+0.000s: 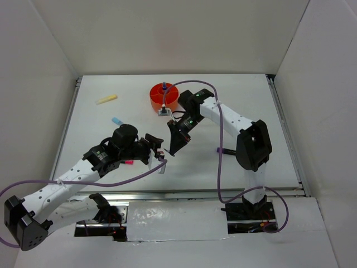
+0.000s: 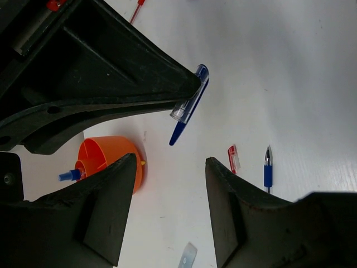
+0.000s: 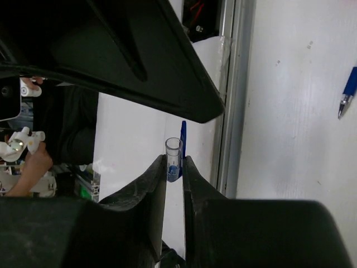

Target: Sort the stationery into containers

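Observation:
In the left wrist view my right gripper holds a clear pen cap with a blue clip point(image 2: 187, 109) above the table, beside my left gripper, whose fingers are apart and empty. In the right wrist view my right gripper is shut on that pen cap. A blue pen point(image 2: 268, 173) and a small red-and-clear piece point(image 2: 233, 157) lie below. The orange round container point(image 1: 157, 97), with a blue item inside, stands at the back.
A yellow item point(image 1: 106, 99), a light blue item point(image 1: 116, 120) and a dark purple marker point(image 1: 226, 151) lie on the table. The back right is clear.

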